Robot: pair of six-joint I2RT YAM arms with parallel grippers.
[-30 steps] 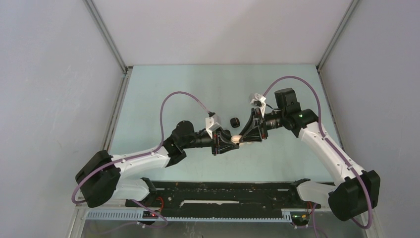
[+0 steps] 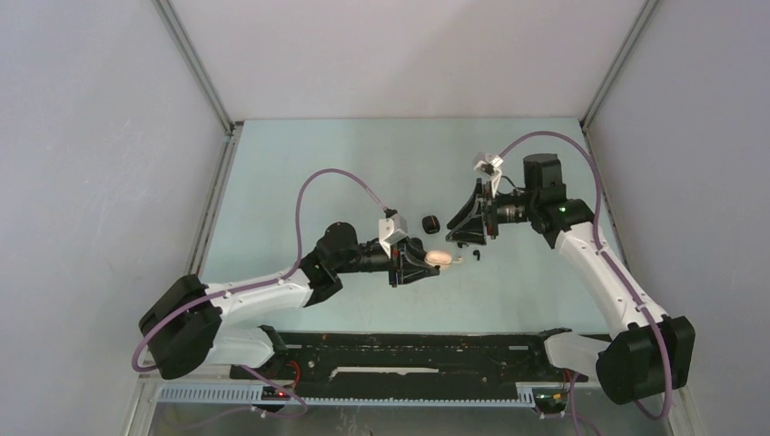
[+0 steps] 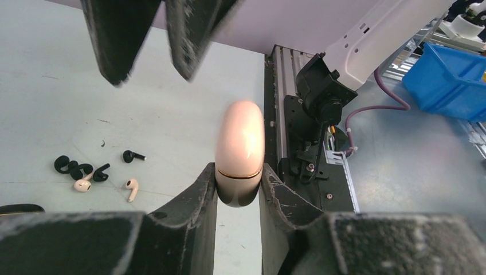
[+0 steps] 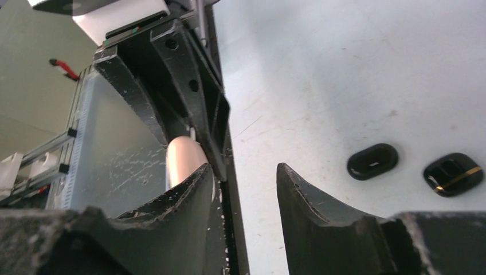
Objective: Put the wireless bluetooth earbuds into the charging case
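Observation:
A glossy pink charging case [image 3: 240, 152] is held by my left gripper, which is shut on its lower end. A thin gold seam rings the case, and no gap shows along it from this side. My right gripper stands open, with only table visible between its fingertips; in the top view it is up and to the right of the case, apart from it. One pale pink earbud [image 3: 132, 189] lies on the table in the left wrist view. Another pink one [image 3: 82, 185] rests among black earbuds.
Several black earbuds [image 3: 132, 156] are scattered near the pink ones. Two black cases, one oval [image 4: 372, 161] and one squarish with a gold line [image 4: 454, 174], sit on the table. Around them the pale tabletop [image 2: 300, 163] is largely bare.
My right gripper has left the pink case, moving up and right in the top view, so the case and small items beyond it now show. The left arm looks unmoved.

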